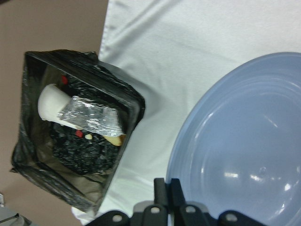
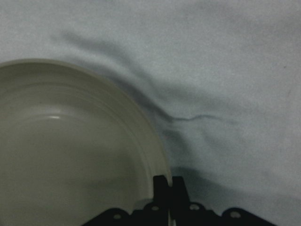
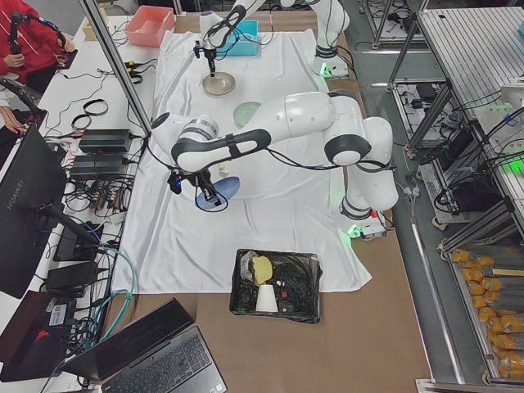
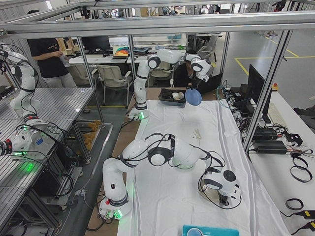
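My left gripper is shut on the rim of a blue plate (image 1: pixel 240 141), holding it above the white cloth. A black-lined bin (image 3: pixel 274 303) at the cloth's edge holds a white cup (image 1: pixel 51 103), crumpled foil (image 1: pixel 91 115), yellow food (image 3: pixel 262 268) and small bits. At the far end, my right gripper is at the rim of a beige plate (image 2: pixel 80 150), fingers close together on it. A green plate (image 3: pixel 246 113) lies between the arms, partly hidden by the left arm.
A blue basket (image 4: pixel 210 231) stands at the far end beside the right arm. Monitors, a laptop (image 3: pixel 164 360) and cables line one side and the near end. Much of the cloth (image 3: pixel 180 254) near the bin is clear.
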